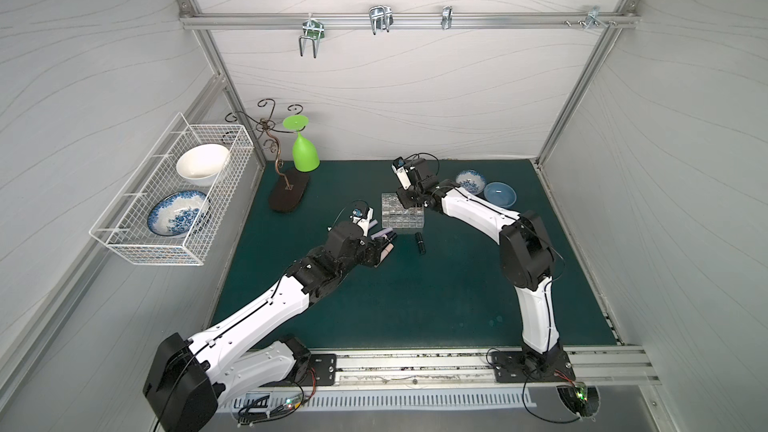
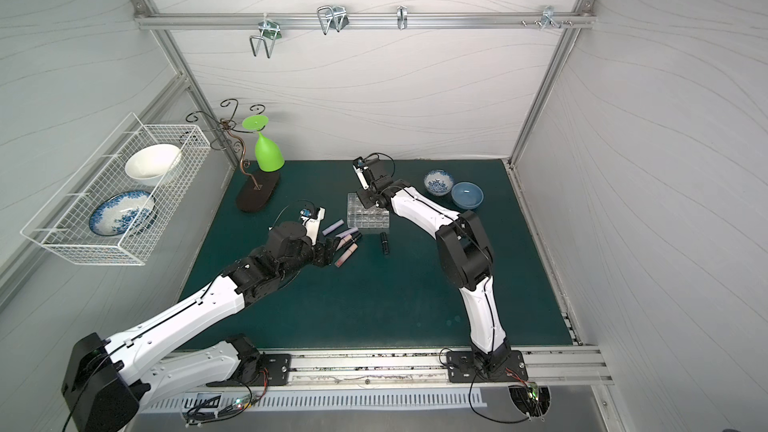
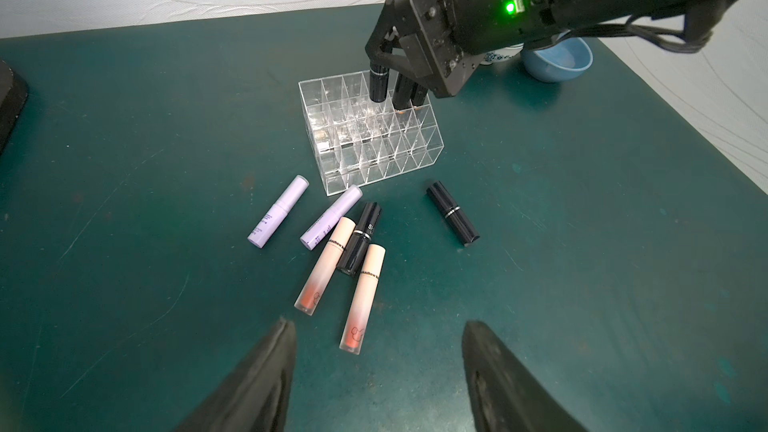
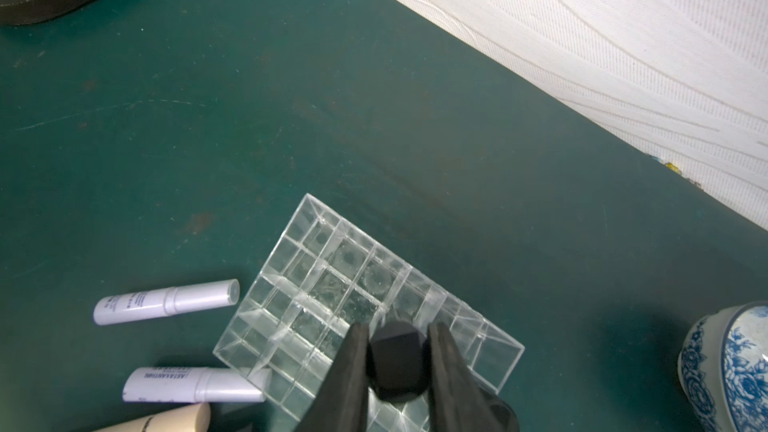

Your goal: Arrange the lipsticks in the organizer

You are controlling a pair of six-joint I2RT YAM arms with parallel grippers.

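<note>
The clear organizer (image 3: pixel 374 140) stands on the table, divided into small square cells. My right gripper is shut on a black lipstick (image 3: pixel 379 81), held upright over the back part of the organizer. Further black lipsticks (image 3: pixel 403 94) stand in the cells to its right, partly covered by the arm. On the table in front lie two lilac lipsticks (image 3: pixel 278 211), two peach lipsticks (image 3: pixel 363 298), a black lipstick (image 3: pixel 360 238) among them, and another black lipstick (image 3: pixel 453 213) off to the right. My left gripper is open over bare table, holding nothing.
Two bowls, one patterned (image 2: pixel 438 182) and one plain blue (image 2: pixel 467 195), stand at the back right. A scrolled metal stand with a dark base (image 2: pixel 257 192) and a green goblet (image 2: pixel 269 152) occupy the back left. The front table is otherwise clear.
</note>
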